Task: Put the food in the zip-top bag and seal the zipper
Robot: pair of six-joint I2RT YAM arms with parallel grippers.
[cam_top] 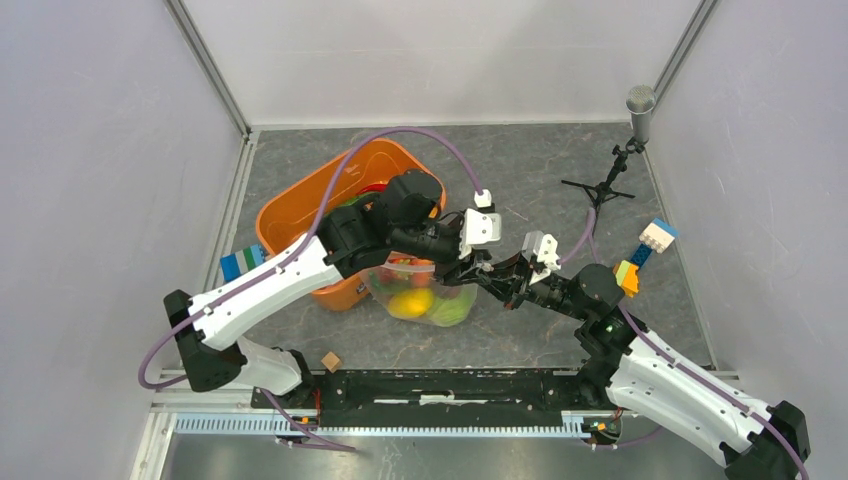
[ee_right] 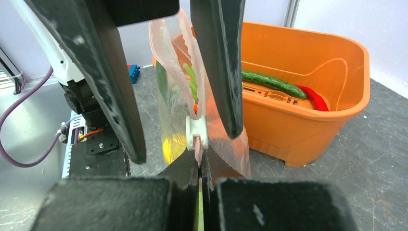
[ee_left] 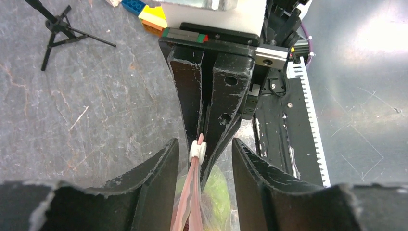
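Note:
The clear zip top bag stands with a yellow food item and a green one inside. Its pink-edged mouth gapes away from the white slider, which sits close to the bag's end. My right gripper is shut on that end, right beside the slider. From above, my left gripper reaches in part open, one finger on each side of the slider, with visible gaps between. In the top view the two grippers overlap, hiding the slider.
An orange basket stands behind the bag, holding a cucumber and a red pepper. Toy blocks and a microphone stand are at the right. A small wooden block lies front left. Bare table extends behind the right arm.

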